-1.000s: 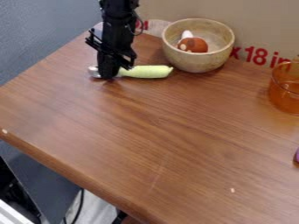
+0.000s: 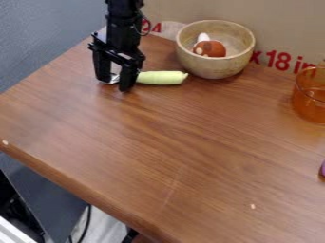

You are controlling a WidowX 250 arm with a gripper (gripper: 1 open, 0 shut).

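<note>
My black gripper point(image 2: 117, 73) is low over the back left of the wooden table, its fingers parted around a small silvery piece at the left end of a pale green elongated vegetable point(image 2: 162, 78). Whether it touches that piece is unclear. A beige bowl point(image 2: 215, 64) at the back holds a reddish-brown round item point(image 2: 214, 48) and a small white item.
An orange translucent container point(image 2: 310, 101) stands at the right edge, with a purple object point(image 2: 321, 169) partly in view below it. The front and middle of the table point(image 2: 165, 161) are clear. A printed cardboard panel lies behind.
Over the last second the gripper has shifted slightly and its fingers look more spread apart. The vegetable and bowl look unmoved.
</note>
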